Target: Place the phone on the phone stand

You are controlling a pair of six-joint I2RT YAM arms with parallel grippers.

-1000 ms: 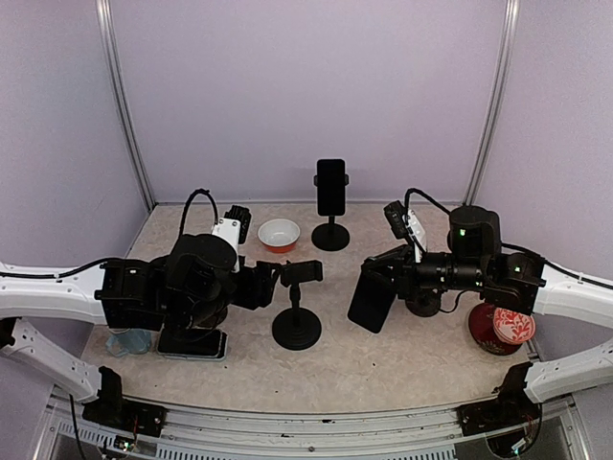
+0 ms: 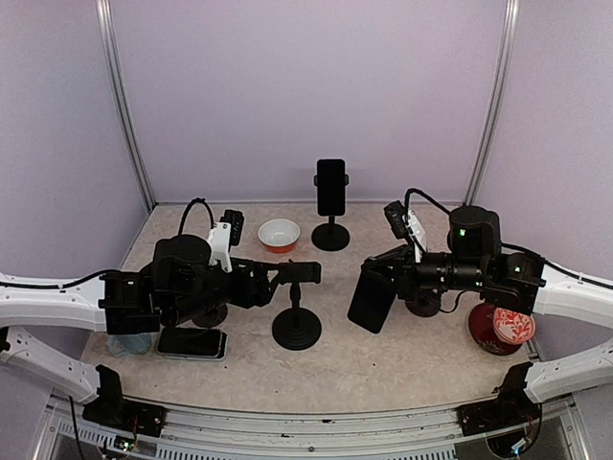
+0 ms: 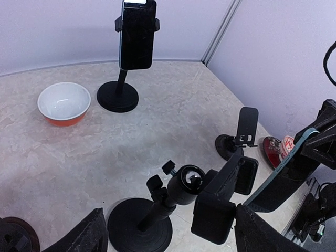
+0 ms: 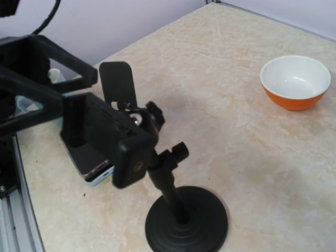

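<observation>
A black phone stand (image 2: 296, 328) with a round base and clamp head stands mid-table; in the left wrist view its clamp (image 3: 212, 217) sits just in front of my left gripper, whose fingers are apart at the bottom edge, nothing clearly held. My right gripper (image 2: 381, 264) is shut on a dark phone (image 2: 371, 303), held tilted to the right of the stand; the left wrist view shows its pale blue edge.
Another stand holds a phone (image 2: 331, 187) upright at the back. An orange bowl (image 2: 279, 235) is beside it, a phone (image 2: 192, 344) lies front left, a red dish (image 2: 493, 340) sits at the right.
My left gripper and arm have shifted slightly and turned at the stand's head. The right gripper and its phone have not visibly moved.
</observation>
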